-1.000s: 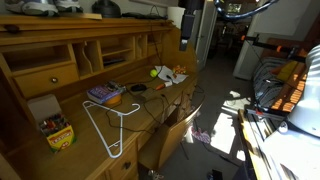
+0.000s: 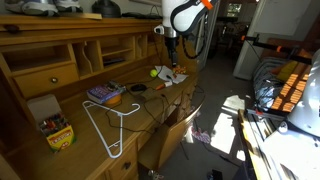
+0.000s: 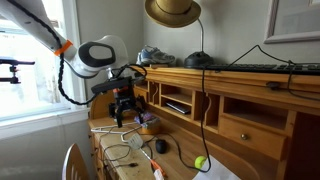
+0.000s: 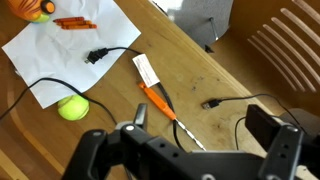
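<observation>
My gripper is open above the wooden desk, with nothing between its fingers. In the wrist view, an orange-handled tool (image 4: 160, 102) with a white end and a thin pale tip lies on the desk, just ahead of the fingers and partly below the gap. To its left is a yellow-green ball (image 4: 73, 107), close to a white paper sheet (image 4: 50, 65). Small orange pieces (image 4: 75, 24) rest on that sheet. The first exterior view has the gripper (image 2: 172, 65) over the desk's far end, close to the ball (image 2: 154, 73).
Dark cables with a black plug (image 4: 97, 55) and a smaller connector (image 4: 210, 103) run across the desk. A white hanger (image 2: 113, 125), a crayon box (image 2: 57, 131) and an orange-and-purple bundle (image 2: 104, 93) occupy the near part. Wooden cubbies (image 2: 50, 78) line the back.
In the first exterior view the arm has moved left and downward, bringing the gripper closer to the far end of the desk. The desk objects have not visibly moved.
</observation>
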